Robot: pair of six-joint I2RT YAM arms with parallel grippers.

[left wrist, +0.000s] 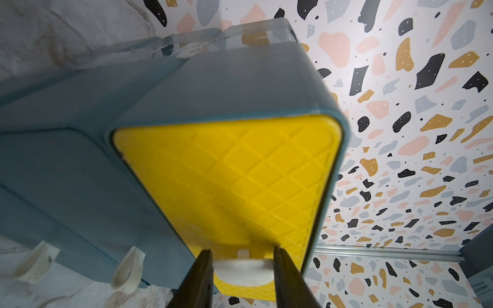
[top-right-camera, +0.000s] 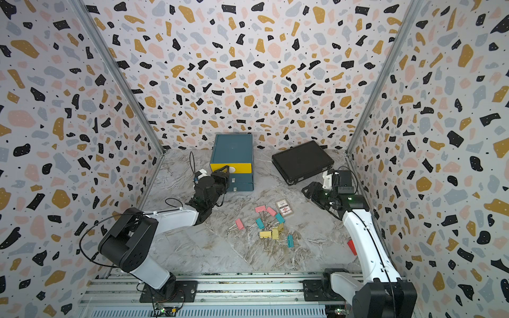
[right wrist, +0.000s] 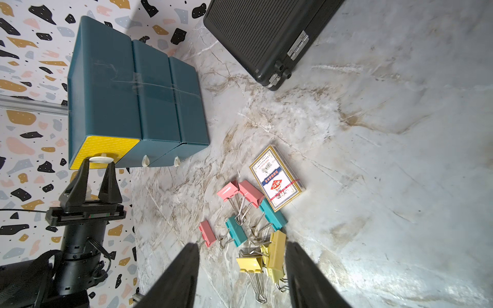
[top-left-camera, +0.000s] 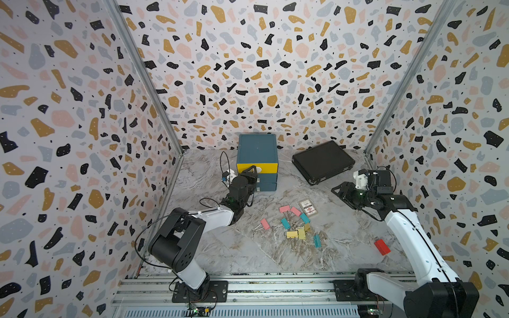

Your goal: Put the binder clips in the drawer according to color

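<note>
In the left wrist view, my left gripper has a finger on each side of the white knob of the yellow-fronted top drawer. Its fingers are apart; whether the pads press on the knob I cannot tell. That drawer is closed in the blue cabinet. Pink clips, teal clips and yellow clips lie grouped on the marble table. Beyond this group, a teal clip lies at the near right. Open and empty, my right gripper hangs above the table, to the right of the clips.
Two plain blue drawers with white knobs sit below the yellow one. A card box lies beside the clips. The black case stands at the back right, a red object at the front right. The table at front left is bare.
</note>
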